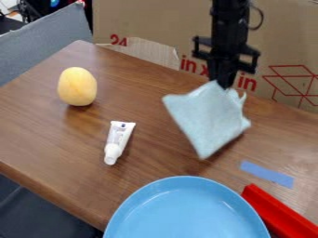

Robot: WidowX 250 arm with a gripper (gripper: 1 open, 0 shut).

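My gripper (224, 76), black and reaching down from the top, is shut on the top edge of a pale blue cloth (203, 119), which hangs at a slant over the wooden table. Left of the cloth lie a white tube (118, 141) and, farther back, a pale yellow egg-shaped object (77, 87). A blue plate (187, 223) sits at the front edge of the view.
A red object (280, 212) lies right of the plate, with a blue strip (265, 174) above it. A cardboard box (155, 19) stands behind the table (50, 130), whose left part is mostly clear.
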